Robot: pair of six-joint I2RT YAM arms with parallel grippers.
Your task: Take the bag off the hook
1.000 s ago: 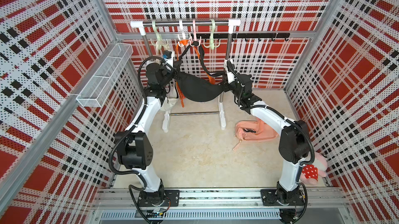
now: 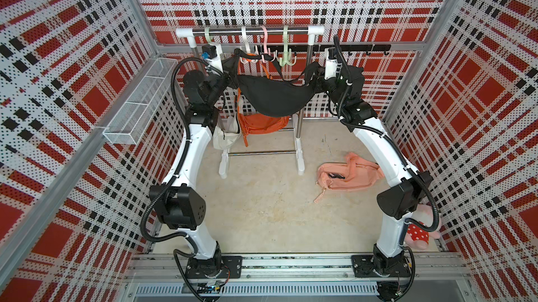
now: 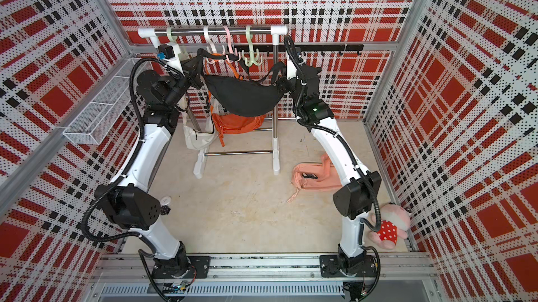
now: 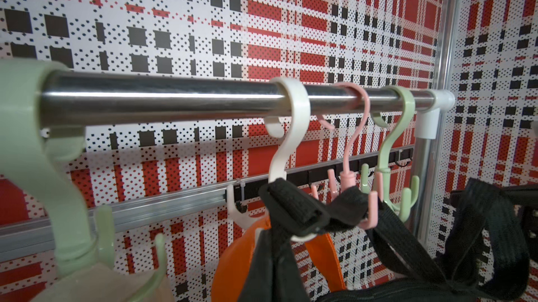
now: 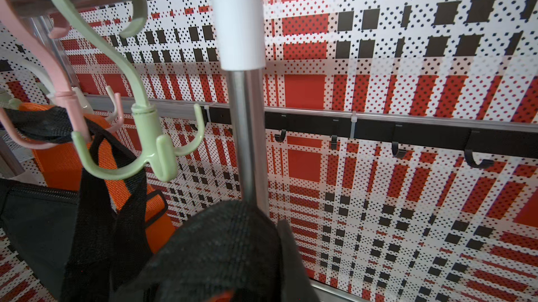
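A black bag [image 2: 274, 95] hangs stretched between my two raised arms in front of the rack. Its webbing strap runs through the prongs of the pink hook, and the strap [image 5: 39, 124] lies above a prong of that pink hook [image 5: 61, 86] in the right wrist view. My left gripper is shut on the strap near the white hook [image 4: 291, 117]; its grip is partly covered by folded webbing. On the bag's other side, my right gripper is shut on a thick loop of black webbing.
A green hook [image 5: 145, 128] stands close to the bag on the right, near the rack's upright [image 5: 246, 134]. Behind hang an orange bag [image 2: 263, 124] and a cream bag [image 2: 224, 134]. A pink bag [image 2: 353, 174] lies on the floor. The middle floor is clear.
Both arms have risen toward the rack, the right one also moving right. The black bag has lifted and spread wider, and its strap now hangs slacker by the pink hook.
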